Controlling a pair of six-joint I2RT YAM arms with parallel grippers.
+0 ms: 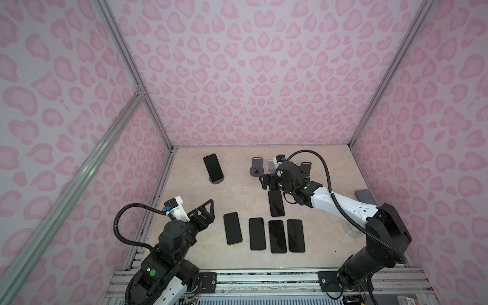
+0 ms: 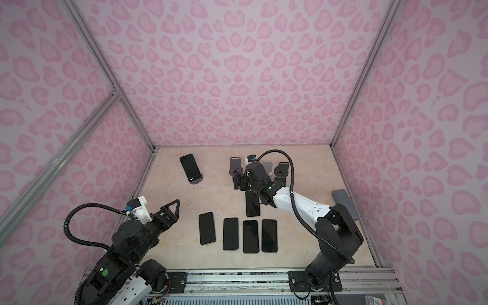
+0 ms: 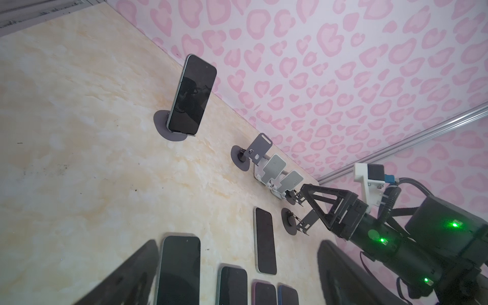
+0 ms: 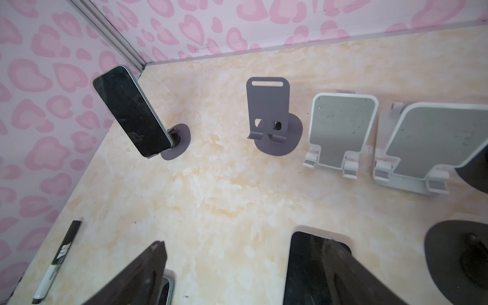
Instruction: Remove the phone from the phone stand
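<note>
One phone [image 1: 213, 167] rests tilted on a grey round-based stand at the table's back left; the right wrist view shows that phone [image 4: 133, 112] from its screen side too. Well in front of it, over the left of the table, my left gripper [image 1: 209, 209] is open and empty. My right gripper [image 1: 265, 181] hangs over the middle of the table, in front of the row of stands. It too is open, and in the right wrist view its blurred fingers [image 4: 145, 272] stand wide apart with no object gripped. Both grippers are clear of the stand-held phone.
Several phones lie flat towards the front, among them one phone [image 1: 232, 228] near my left gripper. Along the back are an empty grey stand [image 4: 268, 109] and two white stands [image 4: 343, 129]. A marker [image 4: 57, 261] lies at the left edge. The centre-left table is bare.
</note>
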